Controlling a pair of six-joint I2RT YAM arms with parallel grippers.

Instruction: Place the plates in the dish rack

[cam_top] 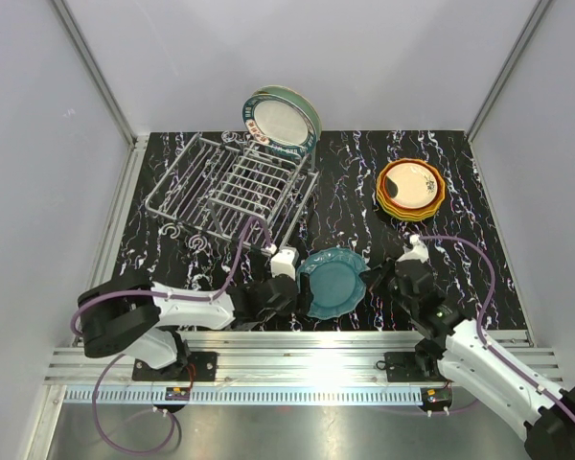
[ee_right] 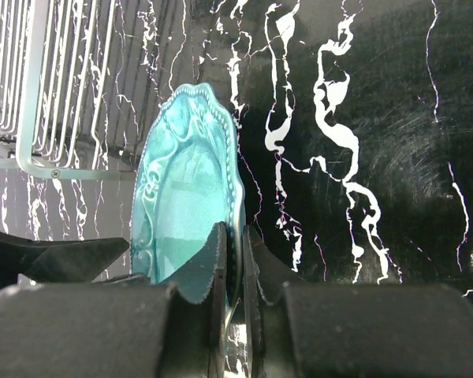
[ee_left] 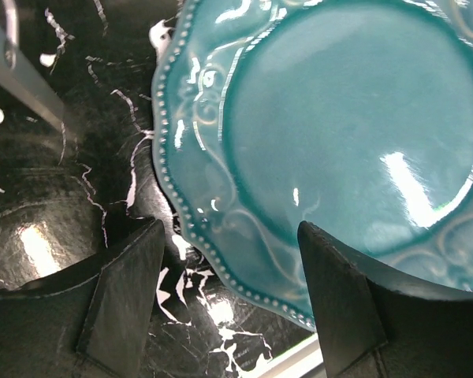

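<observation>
A teal plate with a beaded, scalloped rim (cam_top: 333, 284) is held between my two arms near the table's front edge. My right gripper is shut on its right rim, seen edge-on in the right wrist view. On the plate's left side, my left gripper (cam_top: 305, 290) stands open; in the left wrist view the teal plate's rim (ee_left: 213, 244) shows beyond and between its spread fingers. Behind stands the wire dish rack (cam_top: 240, 187), with upright plates (cam_top: 281, 123) at its far right end.
Stacked yellow, orange and white plates (cam_top: 411, 189) sit at the back right. The rack's near corner (ee_right: 43, 161) lies close to the teal plate. Black marbled table (cam_top: 350, 206) is clear between rack and stack.
</observation>
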